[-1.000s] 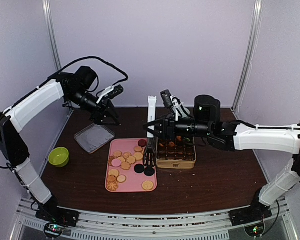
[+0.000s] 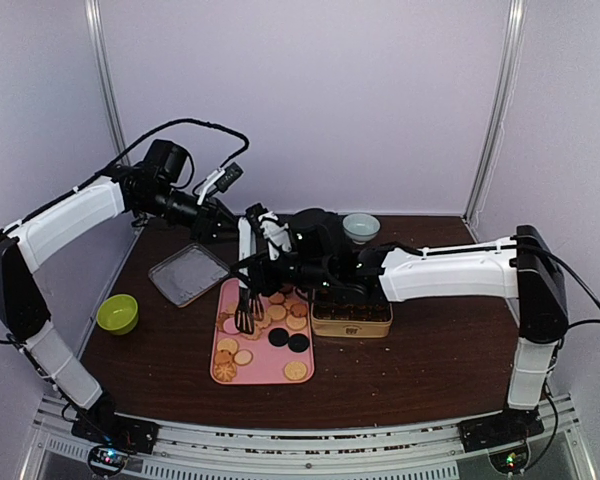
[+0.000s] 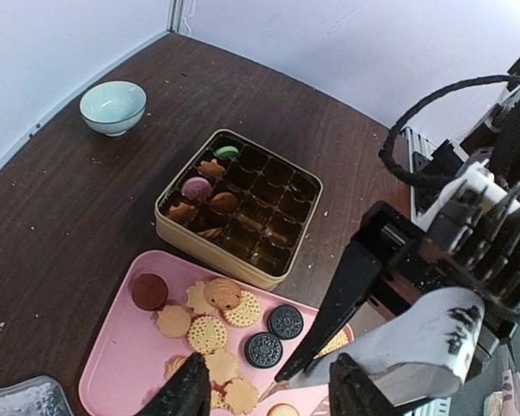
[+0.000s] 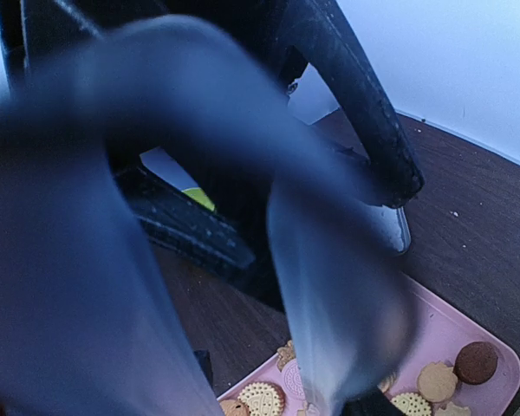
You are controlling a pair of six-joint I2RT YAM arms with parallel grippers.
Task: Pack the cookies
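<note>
A pink tray [image 2: 261, 369] holds assorted cookies, among them two dark ones [image 3: 263, 349]. Behind it to the right is the tan compartment box [image 3: 282, 234], partly filled with cookies. My right gripper [image 2: 248, 258] is above the tray, holding white-handled tongs [image 2: 245, 235] upright; in the right wrist view their blurred body fills the foreground. My left gripper [image 2: 220, 228] is just left of and close to the tongs, its fingers apart at the bottom of the left wrist view, with nothing visible between them.
A grey metal tray [image 2: 180, 275] lies at the left, with a green bowl [image 2: 117, 314] in front of it. A pale blue bowl [image 2: 361, 225] stands at the back right. The table is clear at the right.
My right gripper has moved left with the tongs, toward my left gripper. The left gripper has shifted slightly and now stands close to the tongs' handle.
</note>
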